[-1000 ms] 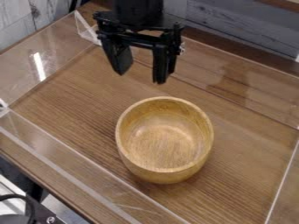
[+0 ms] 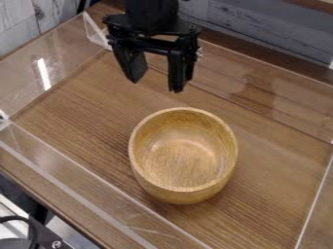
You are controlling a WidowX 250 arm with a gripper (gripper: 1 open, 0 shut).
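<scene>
The black robot gripper (image 2: 154, 60) hangs at the top centre of the camera view, above the bare wooden table and behind a round light-brown wooden bowl (image 2: 182, 156). Its dark fingers point down, apart from each other; I see nothing clearly held between them. The bowl is empty and stands in the lower middle, apart from the gripper.
The wooden table (image 2: 72, 126) is clear around the bowl and to the right. Clear plastic edging runs along the left side, a dark cable lies at the lower left, and a grey border is at the top right.
The gripper has shifted very slightly; the bowl stays in place.
</scene>
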